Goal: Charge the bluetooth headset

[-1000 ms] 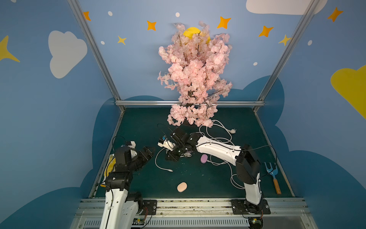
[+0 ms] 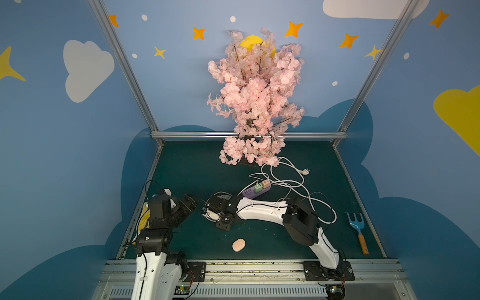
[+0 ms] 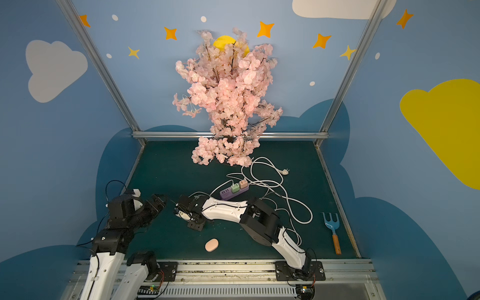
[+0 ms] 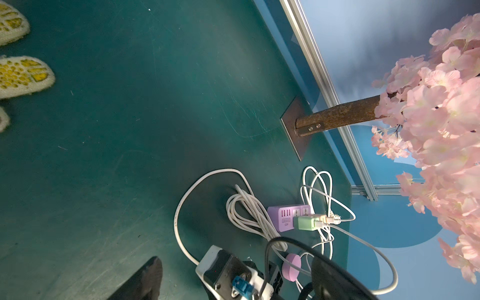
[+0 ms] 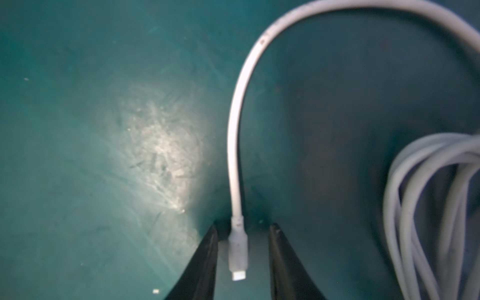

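Observation:
A white cable's plug (image 5: 238, 247) lies on the green table between the open fingers of my right gripper, low over it. A peach headset case (image 2: 238, 245) lies near the front edge; a pink case (image 4: 291, 267) shows behind the right arm in the left wrist view. A purple power strip (image 4: 281, 218) holds green and pinkish chargers (image 4: 306, 223), with coiled cables beside it. My left gripper (image 2: 192, 199) hangs at the left, open, nothing between its fingers.
A blossom tree (image 2: 255, 85) stands at the back. A blue garden fork (image 2: 356, 225) lies at the right, yellow-dotted gloves (image 4: 22, 75) at the left. The front middle is fairly clear.
My right gripper has come forward and down from beside the power strip to over the cable's end. The left arm has shifted only slightly.

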